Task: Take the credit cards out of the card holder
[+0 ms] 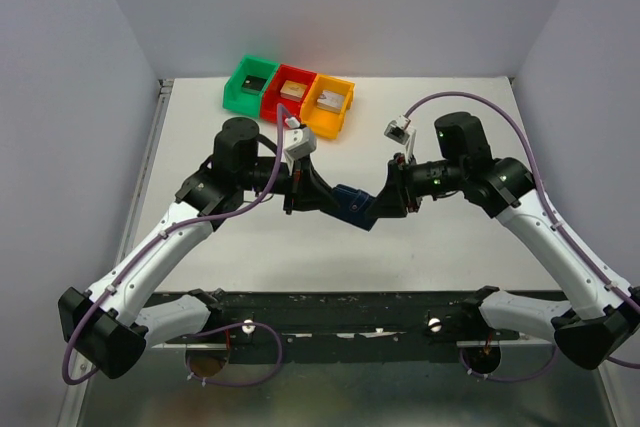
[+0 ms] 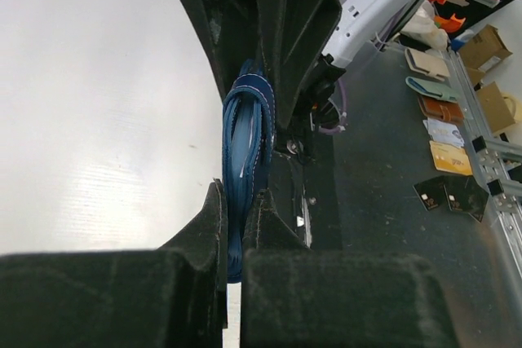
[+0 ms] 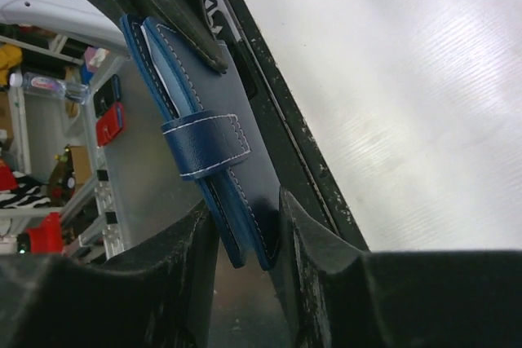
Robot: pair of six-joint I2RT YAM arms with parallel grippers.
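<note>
A dark blue card holder [image 1: 352, 207] with white stitching hangs above the table between my two arms. My left gripper [image 1: 330, 204] is shut on one end of it; in the left wrist view its fingertips [image 2: 215, 201] press both sides of the holder [image 2: 251, 102]. My right gripper [image 1: 378, 209] is at the other end. In the right wrist view, the right gripper stands part open, the end of the holder [image 3: 236, 201] between its fingers. A strap [image 3: 206, 144] crosses the holder's open edge. A pale layer shows inside; whether it is cards cannot be made out.
Green [image 1: 232, 99], red [image 1: 270, 107] and yellow [image 1: 318, 125] bins stand at the table's back, each with something inside. The white table [image 1: 260, 257] below the holder is clear. Several wallets [image 2: 440, 110] and cards lie beyond the front edge.
</note>
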